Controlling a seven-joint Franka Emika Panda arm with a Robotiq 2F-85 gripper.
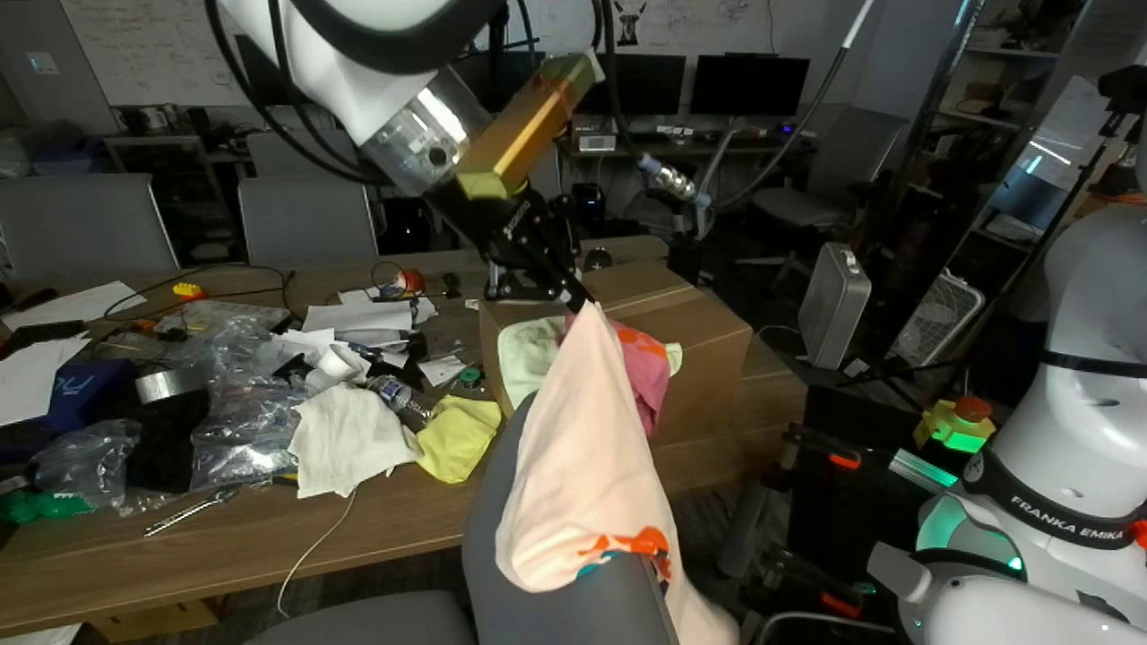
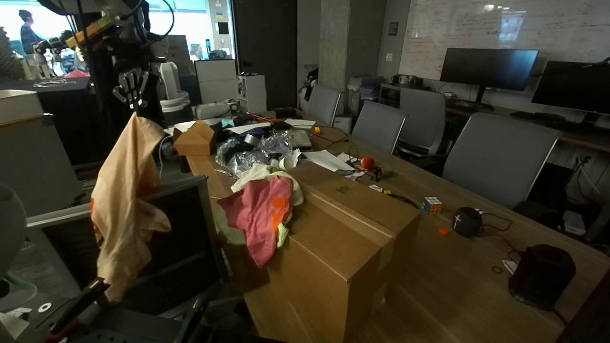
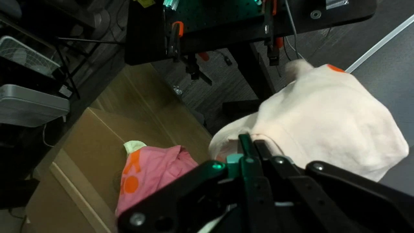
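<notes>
A pale peach cloth with an orange and teal print hangs from my gripper. The gripper is shut on the cloth's upper tip, and the rest drapes down in front of a grey chair. In exterior view 2 the same cloth hangs in a long fold left of the table, its lower end near the chair. The wrist view shows the cloth spreading out beyond the closed fingers. A pink cloth with orange marks lies over a cardboard box's edge, with pale green cloth beside it.
The cardboard box stands on the table next to the hanging cloth. A white cloth, a yellow cloth and plastic bags clutter the table. My arm's base stands at the right.
</notes>
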